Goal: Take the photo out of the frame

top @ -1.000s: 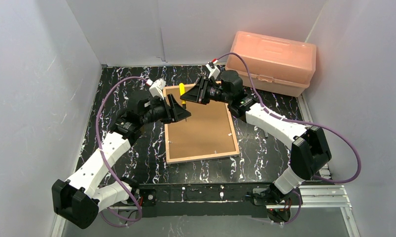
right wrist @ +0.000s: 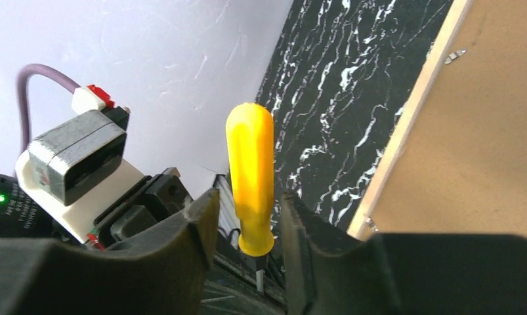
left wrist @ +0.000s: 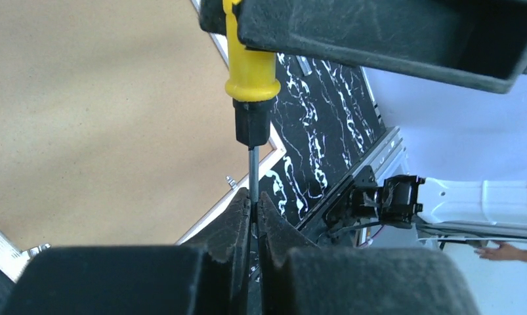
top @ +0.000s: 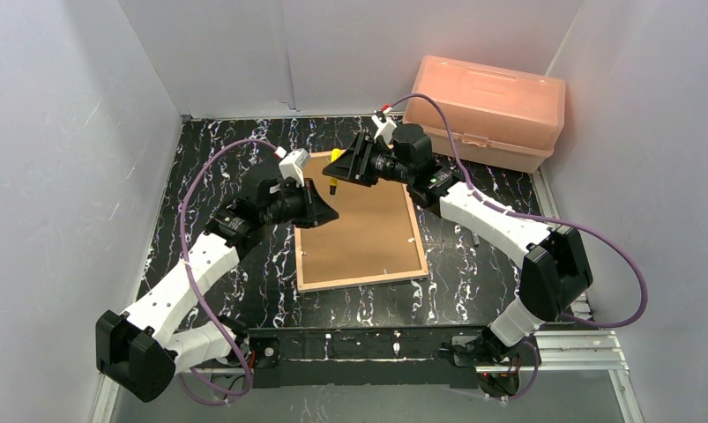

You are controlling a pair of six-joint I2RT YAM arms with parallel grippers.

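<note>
A screwdriver with a yellow handle (right wrist: 250, 157) and thin steel shaft (left wrist: 254, 172) hangs upright above the frame. My left gripper is shut on the shaft, below the black collar. Around the handle stand the fingers of my right gripper, parted, with narrow gaps on both sides of the handle. From above, the left gripper (top: 335, 214) is just in front of the right one (top: 331, 169). The photo frame (top: 359, 285) lies back side up, its brown backing board (top: 363, 238) in place and small metal tabs along the edges. No photo shows.
A closed orange toolbox (top: 491, 97) stands at the back right corner. The black marbled table (top: 456, 282) is clear around the frame, apart from a small metal piece (top: 475, 240) on the right. Both arms reach over the frame close together.
The left gripper has gone from open to shut around the shaft. The right fingers have spread from gripping the handle to standing apart from it. The screwdriver has shifted slightly right.
</note>
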